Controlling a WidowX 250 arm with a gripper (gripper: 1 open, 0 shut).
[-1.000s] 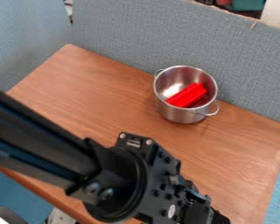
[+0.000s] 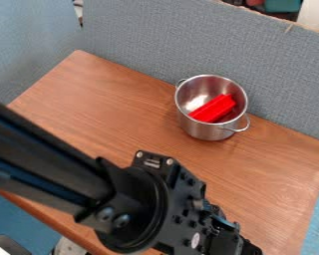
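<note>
A steel pot (image 2: 195, 124) with two side handles stands upright on the wooden table at the back, right of centre. A red block (image 2: 215, 108) lies inside it. The black arm comes in from the left, and its gripper housing (image 2: 175, 204) is over the front middle of the table, in front of the pot and apart from it. The fingertips are not clearly visible.
The wooden table (image 2: 89, 110) is clear left of the pot and at the right. Grey padded walls (image 2: 162, 40) bound the back and left. A light blue strip (image 2: 315, 224) lies at the right front.
</note>
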